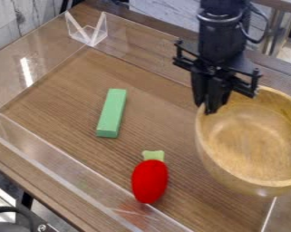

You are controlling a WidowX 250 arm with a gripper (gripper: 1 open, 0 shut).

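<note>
My gripper (210, 98) is at the upper right, shut on the left rim of a large tan bowl (247, 145), which it holds tilted. A red oval object (150, 181) with a pale green top lies on the wooden table below and left of the bowl. A green block (111, 112) lies at the centre left.
A clear plastic piece (84, 29) stands at the back left. The wooden table (57, 136) is clear around the green block. A dark cable lies at the lower left corner.
</note>
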